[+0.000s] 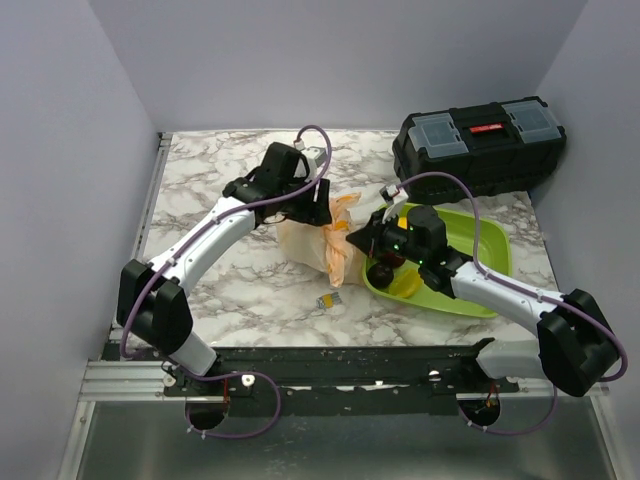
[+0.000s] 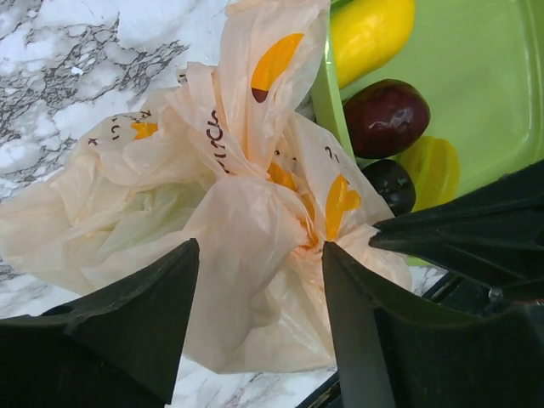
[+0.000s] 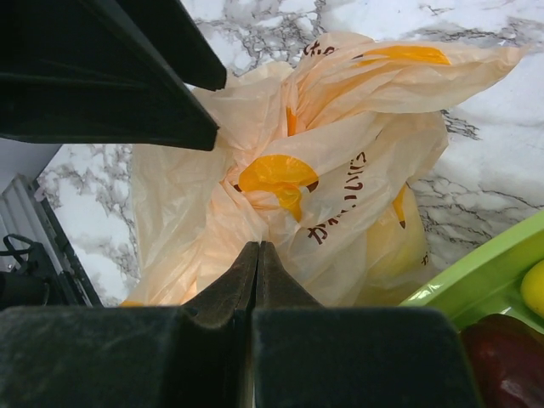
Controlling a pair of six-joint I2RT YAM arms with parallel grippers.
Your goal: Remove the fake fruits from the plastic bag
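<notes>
The pale peach plastic bag [image 2: 246,255], printed in orange and black, lies crumpled on the marble table. Through its thin wall shows something yellow [image 3: 398,242] in the right wrist view; the rest inside is hidden. My left gripper is open over the bag, with bunched plastic below and between its fingers. My right gripper is shut, its tips on a thin fold at the bag's right side. Beside the bag, the green tray [image 1: 497,240] holds a yellow fruit [image 2: 367,38], a dark red one [image 2: 387,119] and a black one [image 2: 391,185].
A black toolbox [image 1: 480,148] stands behind the tray at the back right. In front of the bag lies a small yellow-and-blue piece [image 1: 328,300]. Bare marble stretches to the left and front. Both gripper tips are close together over the bag.
</notes>
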